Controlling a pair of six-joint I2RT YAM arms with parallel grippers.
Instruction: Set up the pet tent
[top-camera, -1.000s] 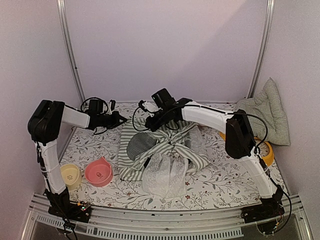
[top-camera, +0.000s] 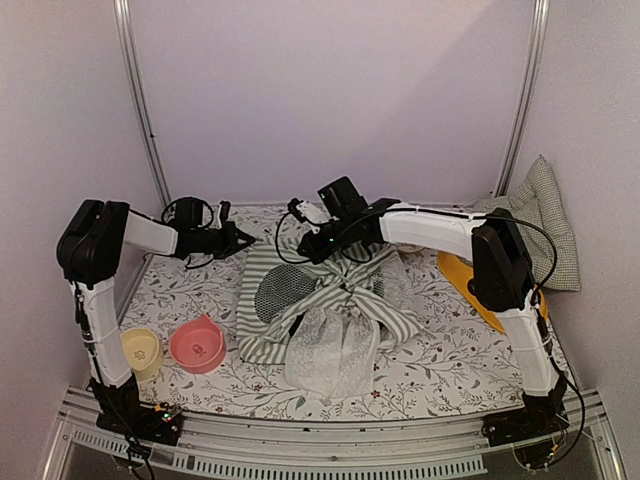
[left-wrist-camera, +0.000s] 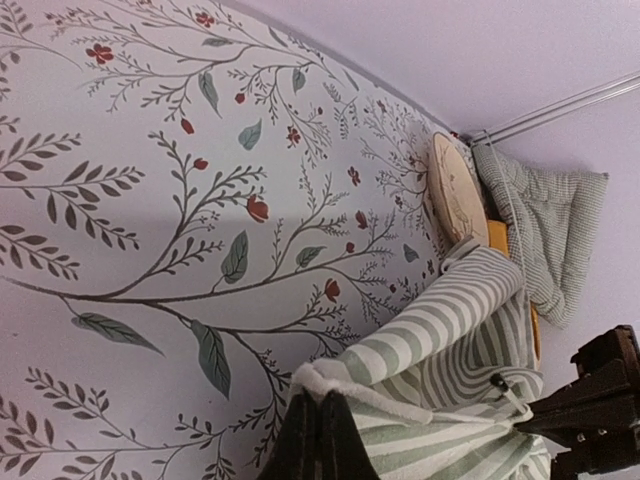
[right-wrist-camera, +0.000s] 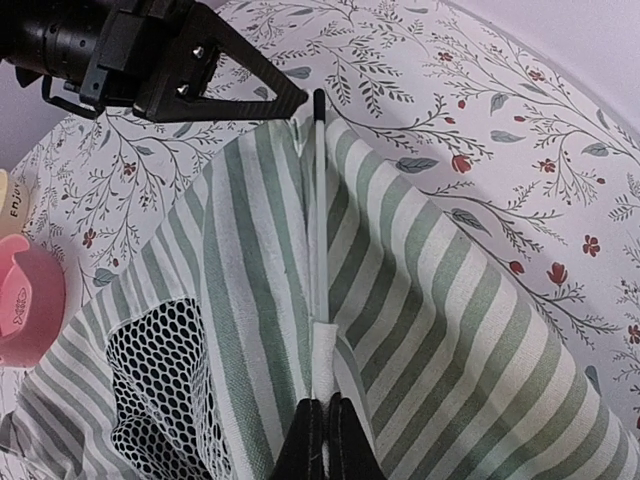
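The pet tent (top-camera: 260, 285), green-and-white striped with dark mesh panels, lies collapsed and crumpled mid-table. At its back left corner, my left gripper (top-camera: 247, 240) is shut on the white edge of the fabric (left-wrist-camera: 322, 376). My right gripper is over the tent, shut on white fabric at one end of a thin pale pole (right-wrist-camera: 320, 220). The pole's black tip (right-wrist-camera: 319, 100) points toward my left fingers, standing free above the stripes. In the left wrist view, the same tip shows beside the right fingers (left-wrist-camera: 535, 420). The pole enters a white sleeve right by my right fingers.
A pink bowl (top-camera: 198, 347) and a cream bowl (top-camera: 142, 352) stand at the front left. At the right are a yellow-orange item (top-camera: 457, 272) and a checked cushion (top-camera: 545, 225) against the wall. White sheer fabric (top-camera: 330, 365) spreads in front of the tent.
My right gripper now sits slightly farther right, with its elbow shifted outward. The left arm has hardly moved.
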